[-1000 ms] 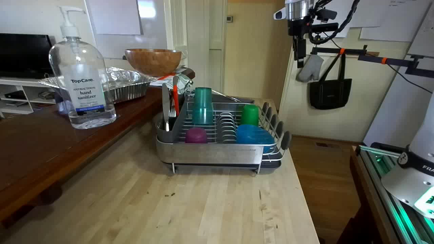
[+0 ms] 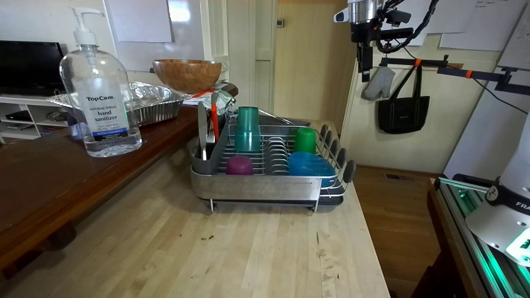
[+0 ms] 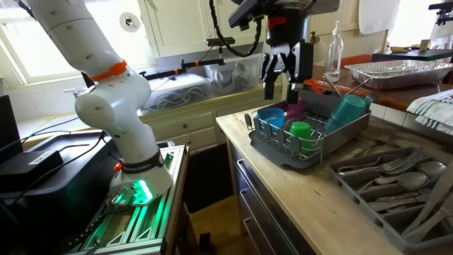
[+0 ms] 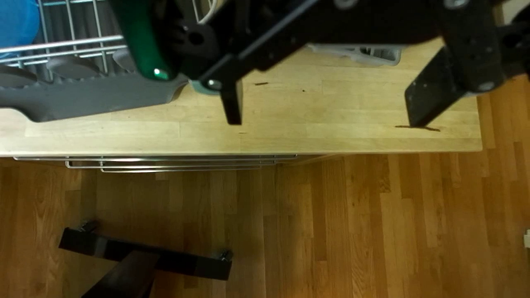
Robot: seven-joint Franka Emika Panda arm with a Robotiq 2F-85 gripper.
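A grey dish rack (image 2: pixel 256 188) stands on the wooden counter. In it are a teal cup (image 2: pixel 246 130), a green cup (image 2: pixel 305 140), a blue bowl (image 2: pixel 309 164) and a purple cup (image 2: pixel 239 165). My gripper (image 3: pixel 280 97) hangs in the air, well above the counter and apart from the dishes. Its fingers point down and stand wide apart with nothing between them. The wrist view has the gripper over the counter's edge, with the rack's grey tray (image 4: pixel 94 97) and part of the blue bowl (image 4: pixel 17 25) at the upper left.
A grey cutlery tray (image 3: pixel 363 197) with forks, spoons and knives lies beside the rack. On the raised dark ledge stand a hand sanitizer bottle (image 2: pixel 102 104), a foil pan (image 2: pixel 157 106) and a wooden bowl (image 2: pixel 186 75). The counter in front of the rack is bare.
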